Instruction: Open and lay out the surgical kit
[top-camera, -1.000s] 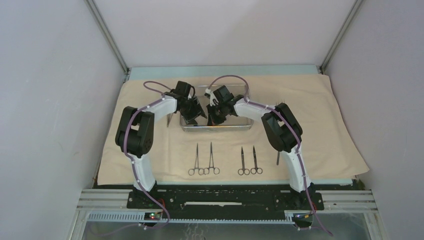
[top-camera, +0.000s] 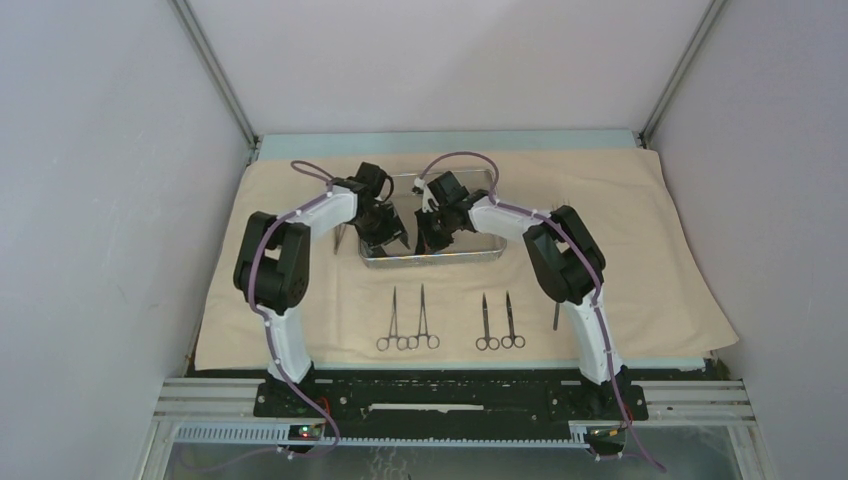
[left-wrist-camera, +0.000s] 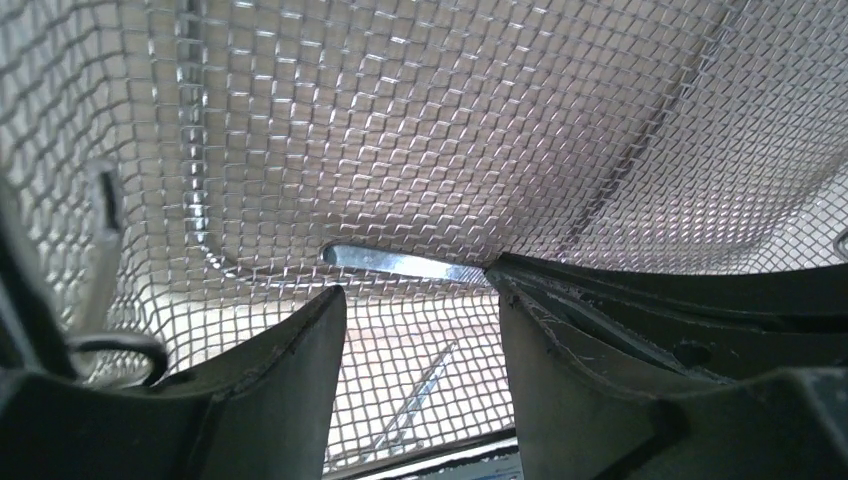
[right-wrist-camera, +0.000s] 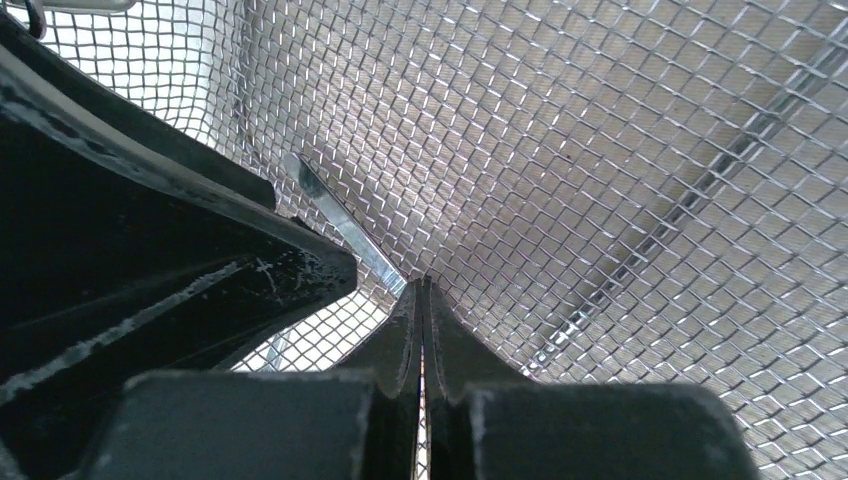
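A slim, flat metal instrument (left-wrist-camera: 405, 264) with a ribbed end lies low in the wire mesh basket (top-camera: 432, 258). My left gripper is open above it, one finger at either side of its length and nothing gripped. From the other side reaches my right gripper, its fingers shut together at the ribbed end of the metal instrument (right-wrist-camera: 345, 222). Whether any of that end sits between the fingertips cannot be made out. In the top view both arms meet over the basket and hide much of its inside.
In front of the basket lie two clamps (top-camera: 423, 318) and two scissors (top-camera: 511, 322) in a row on the beige cloth (top-camera: 270, 335). A thin instrument (top-camera: 556, 316) lies to the right, another (top-camera: 339, 236) beside the basket's left wall. The far right cloth is bare.
The left gripper and forearm have shifted slightly within the basket area. My right arm looks still, and the laid-out tools have not moved.
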